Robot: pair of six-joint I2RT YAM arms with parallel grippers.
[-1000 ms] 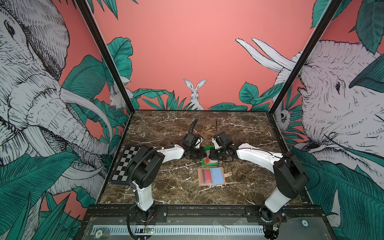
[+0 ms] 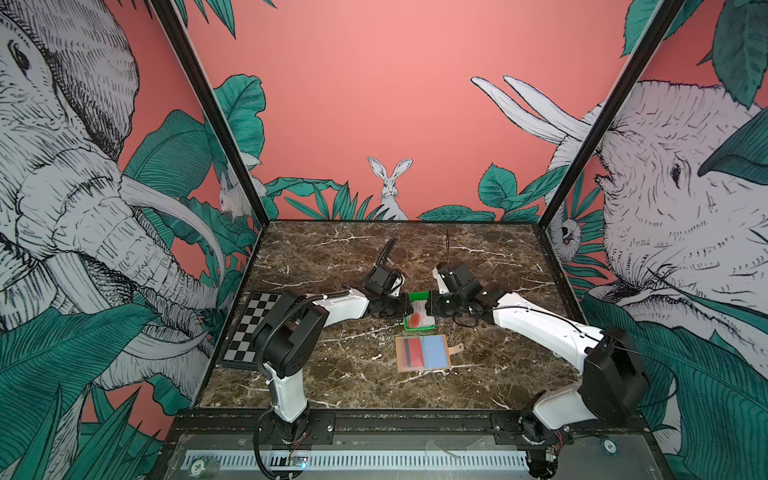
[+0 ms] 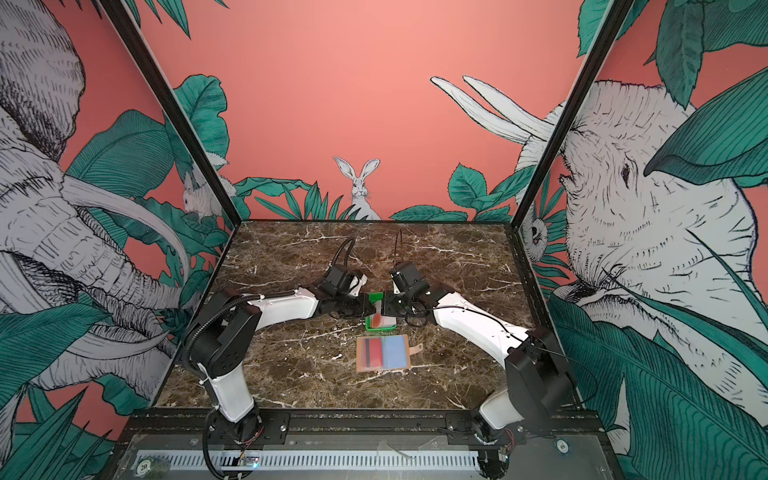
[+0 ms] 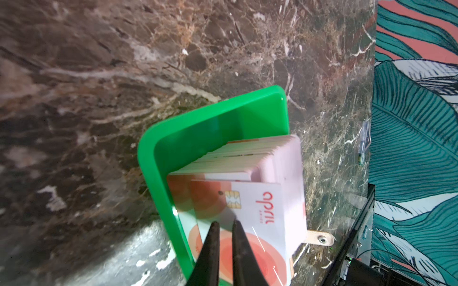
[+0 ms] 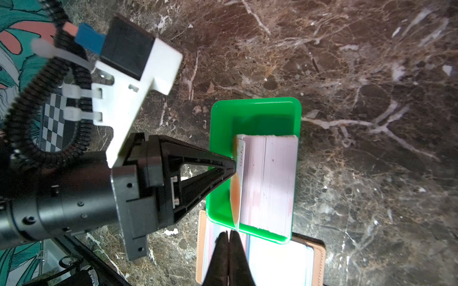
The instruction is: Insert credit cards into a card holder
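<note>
A green tray [image 4: 162, 186] holds a stack of white cards with a red-and-white "april" card [image 4: 245, 207] at its front. My left gripper has its narrow fingertips at that card's face; in the right wrist view they reach the stack's left side. Whether they grip it cannot be told. My right gripper is above the tray's front end, shut, nothing visible between its fingers. An open tan card holder with red and blue sleeves [image 2: 434, 352] lies just in front of the tray.
A checkered board [image 2: 250, 328] is at the table's left. The back of the marble table [image 2: 336, 248] is clear, as is the area around the holder's front.
My right arm has moved to the right, away from the left gripper, uncovering more of the tray. The left arm has barely moved.
</note>
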